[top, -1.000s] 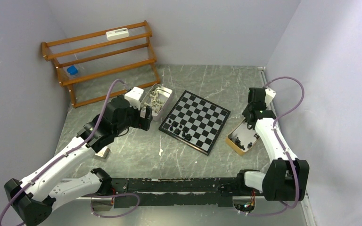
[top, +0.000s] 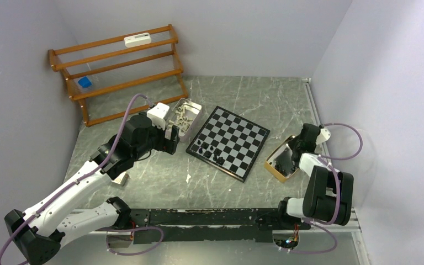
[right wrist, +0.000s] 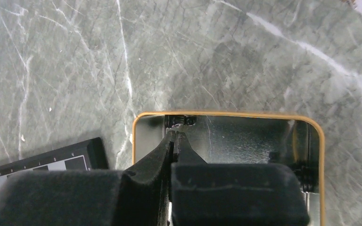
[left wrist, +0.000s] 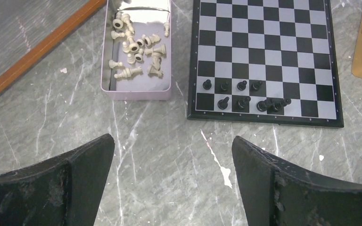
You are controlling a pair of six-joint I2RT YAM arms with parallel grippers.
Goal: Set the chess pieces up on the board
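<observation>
The chessboard (top: 237, 134) lies mid-table with several black pieces (left wrist: 243, 102) upright near one edge in two rows; two of them (left wrist: 277, 105) stand close together or lean. White pieces (left wrist: 138, 45) lie loose in a pale bin (left wrist: 141, 94) left of the board. Over the table, my left gripper is open and empty. My right gripper is shut, pointing down into the tan-rimmed box (right wrist: 228, 113); nothing shows between its fingertips. A black piece (right wrist: 181, 121) lies by the box wall just beyond them. More dark pieces (right wrist: 306, 174) are at the box's right side, partly shadowed.
A wooden rack (top: 122, 70) stands at the back left. A small pale block (top: 120, 178) lies beside the left arm. Bare marble shows in front of the board and behind the tan box. Walls close in on both sides.
The right arm has come down and toward the front, its gripper now lower over the tan box and covering more of it. There my right gripper's fingers closed on nothing, missing the black piece by the box wall. The left arm and the board's pieces look unchanged.
</observation>
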